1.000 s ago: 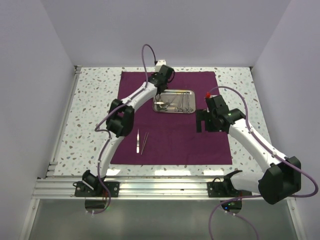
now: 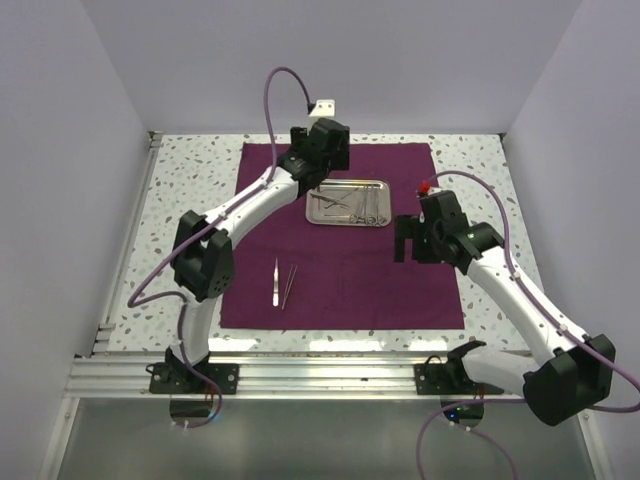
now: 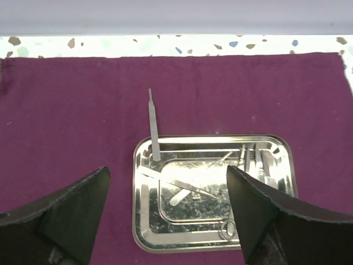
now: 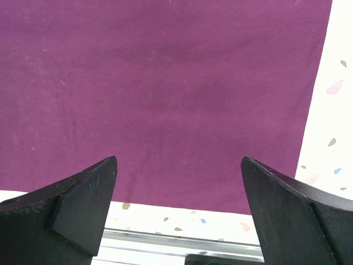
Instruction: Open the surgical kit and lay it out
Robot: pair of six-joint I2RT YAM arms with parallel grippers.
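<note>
A steel tray (image 2: 348, 218) (image 3: 182, 237) of instruments sits on the purple drape (image 2: 340, 290) (image 4: 160, 99). A slim grey instrument (image 3: 154, 130) lies across the tray's back rim, in the left wrist view. A scalpel-like tool (image 2: 276, 285) and tweezers (image 2: 289, 288) lie apart at front left. My left gripper (image 2: 320, 150) is above the tray's back left, open with nothing between its fingers. My right gripper (image 2: 418, 238) stands open and empty over the drape right of the tray.
Speckled table (image 2: 175, 190) borders the drape. The drape's front middle and right are bare. Walls rise at both sides and behind.
My left gripper has risen from the tray and opened wider, leaving the slim instrument at the tray's back rim. The right arm has moved slightly toward the front right.
</note>
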